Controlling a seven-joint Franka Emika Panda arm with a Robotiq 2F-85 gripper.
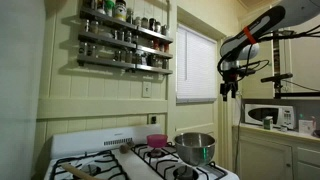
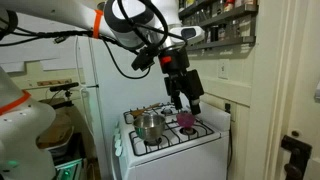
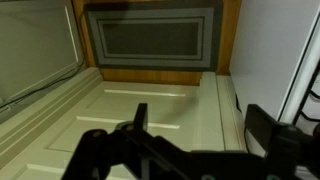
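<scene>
My gripper hangs in the air, to the right of the stove in exterior view 1, its fingers pointing down. In the wrist view the gripper is open, its two dark fingers wide apart with nothing between them. On the stove stands a large metal pot, which also shows in exterior view 2 as a silver pot. Behind it sits a smaller pink pot; in exterior view 2 this pink pot appears just below the gripper. A wooden utensil lies over the left burners.
Shelves of spice jars hang on the wall above the stove. A white microwave stands on the counter at the right. A pale panelled door fills much of the wrist view, below a grey dark-framed floor mat.
</scene>
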